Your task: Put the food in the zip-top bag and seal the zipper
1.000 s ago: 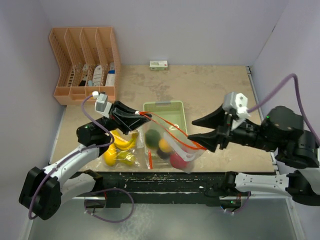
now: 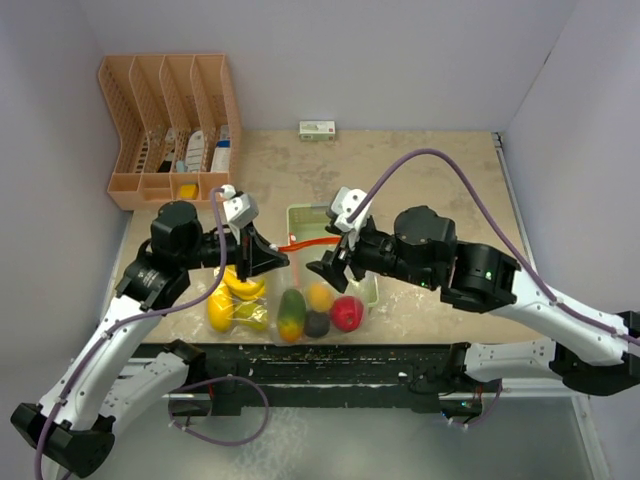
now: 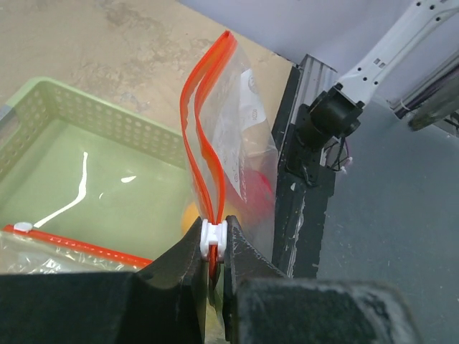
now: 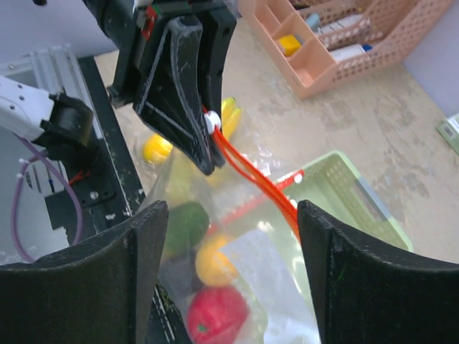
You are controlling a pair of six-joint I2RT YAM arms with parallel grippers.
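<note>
My left gripper point(image 2: 276, 254) is shut at the white zipper slider point(image 3: 213, 236) on the orange zip of a clear bag point(image 3: 240, 143), holding it up. In the bag are a green-orange mango-like food point(image 2: 290, 312), an orange fruit point(image 2: 319, 296), a dark one and a red one point(image 4: 215, 312). My right gripper point(image 2: 335, 268) stands part open near the bag's other end; in its wrist view the orange zip runs down toward the space between its fingers. More bagged yellow food point(image 2: 245, 287) lies to the left.
A green bin point(image 3: 100, 186) sits under the bag, another orange zipper along its left side. A pink divided organizer point(image 2: 168, 120) stands at back left, a small box point(image 2: 317, 130) at the back. The table is clear at back right.
My right gripper has moved left toward the bag and my left arm. The bag's loose zipper end no longer reaches out as far to the right, and the bag's food hangs lower in the top view.
</note>
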